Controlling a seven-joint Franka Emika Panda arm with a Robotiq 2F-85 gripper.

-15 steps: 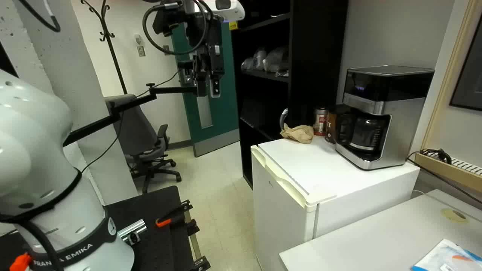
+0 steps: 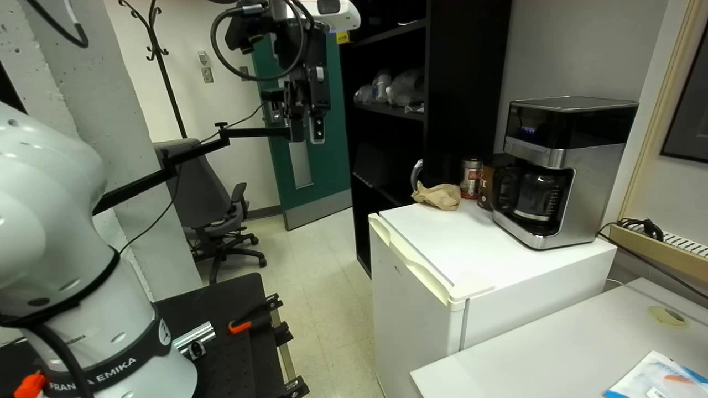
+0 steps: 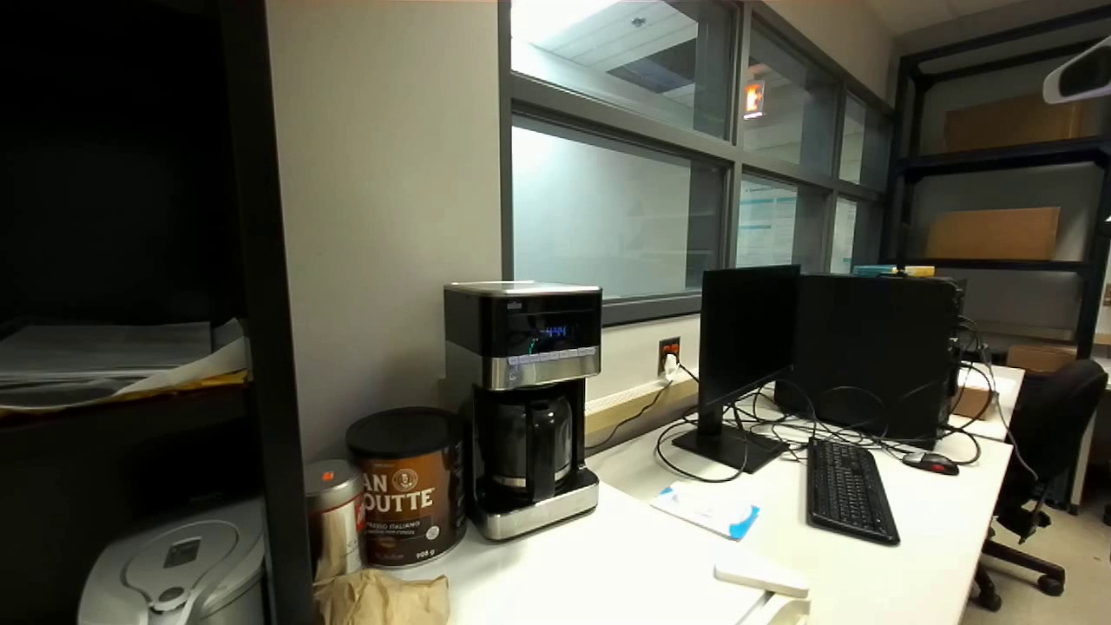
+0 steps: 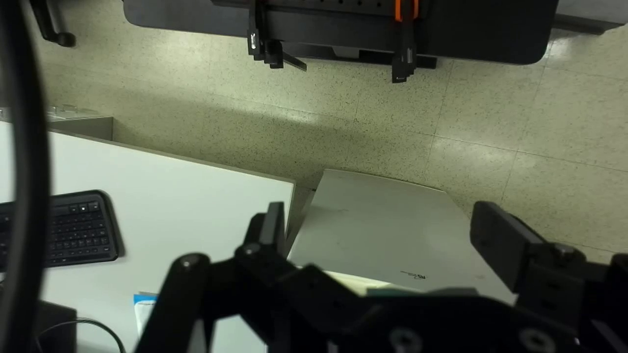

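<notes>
High above the floor in exterior view 1, my gripper [image 2: 307, 132] points downward, away from any surface. The wrist view shows my gripper open, its fingers wide apart with nothing between them; the front of the small white fridge [image 4: 377, 226] appears far below. On top of the fridge [image 2: 425, 318] stands a silver and black coffee maker [image 2: 600, 172], its glass carafe [image 2: 536, 195] seated inside. Exterior view 2 faces the same coffee maker [image 3: 523, 318], with its display lit. My gripper does not appear in that view.
A brown coffee can [image 3: 408, 490], a metal tin [image 3: 335, 526] and a crumpled paper bag [image 2: 438, 196] stand beside the coffee maker. The white desk [image 2: 531, 348] adjoins the fridge and bears a monitor [image 3: 747, 338] and keyboard [image 3: 849, 484]. A dark shelf [image 2: 464, 79] rises behind.
</notes>
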